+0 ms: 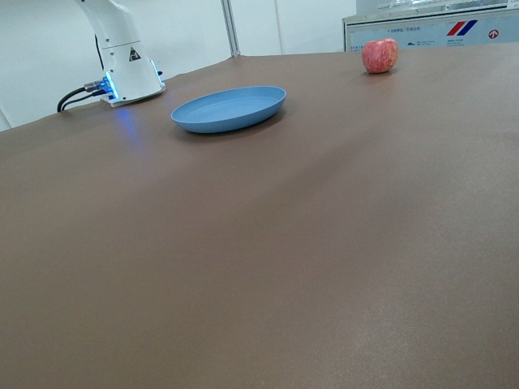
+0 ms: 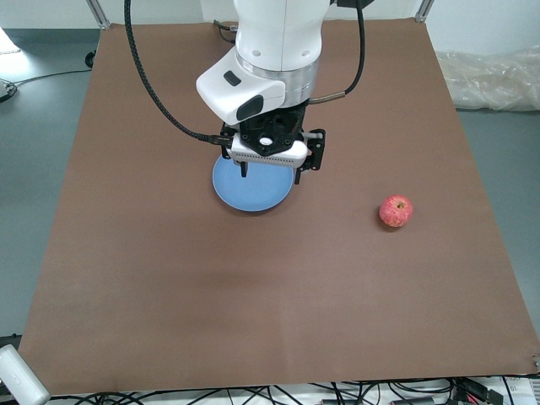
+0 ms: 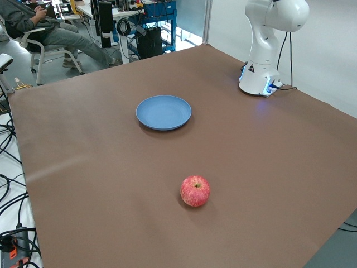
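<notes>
A round blue plate (image 2: 253, 192) (image 1: 229, 109) (image 3: 163, 111) rests on the brown table. A red apple (image 2: 396, 211) (image 1: 379, 55) (image 3: 195, 190) sits apart from it, to its right in the left camera view. The gripper (image 2: 270, 172) appears in the left camera view over the far part of the plate, its two black fingers apart, with nothing visible between them; it hides part of the plate.
The brown tabletop (image 2: 270, 295) is otherwise clear. Cables and equipment run along its edges, a white arm base (image 3: 257, 78) stands in the right camera view, and a person sits beyond the table there.
</notes>
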